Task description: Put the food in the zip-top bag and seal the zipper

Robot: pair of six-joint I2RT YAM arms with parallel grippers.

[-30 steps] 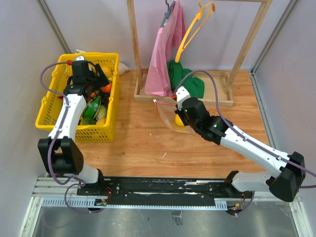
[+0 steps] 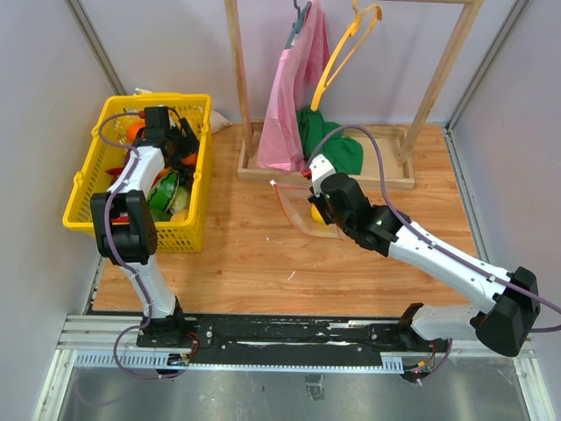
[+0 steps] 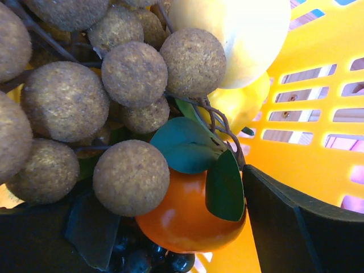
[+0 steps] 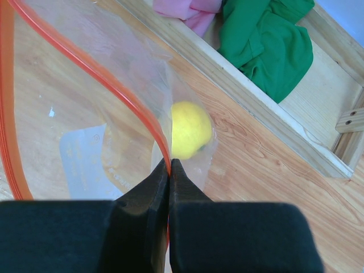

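My left gripper [image 2: 171, 140] reaches into the yellow basket [image 2: 180, 235]; in the left wrist view its part-open fingers straddle an orange fruit [image 3: 190, 230] with leaves, under a bunch of brown balls [image 3: 133, 74]. A white round item [image 3: 239, 34] and a yellow pepper [image 3: 242, 105] lie behind. My right gripper is shut on the red-edged rim of the clear zip top bag [image 4: 85, 148], which lies spread with a yellow item [image 4: 189, 129] inside.
A wooden rack [image 2: 394, 184] with pink cloth [image 2: 289, 105] and green cloth [image 4: 267, 51] stands at the back. The table's front is clear.
My left arm has shifted right and its gripper has settled further into the basket. The right arm is almost still.
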